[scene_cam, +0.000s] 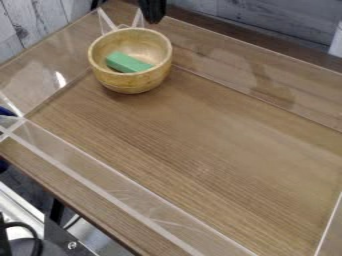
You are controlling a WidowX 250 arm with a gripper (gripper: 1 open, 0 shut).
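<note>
A light wooden bowl (pixel 130 78) sits on the table (pixel 201 160) in the upper left, with a green block (pixel 128 63) lying inside it. A dark part of my gripper (pixel 152 12) shows at the top edge, above and behind the bowl. Its fingers are too dark and too cut off by the frame to tell whether they are open or shut.
White prongs of some object stand just behind the bowl. A clear plastic rim runs along the left, front and back of the table. A white object (pixel 335 35) is at the upper right edge. The middle and right of the tabletop are clear.
</note>
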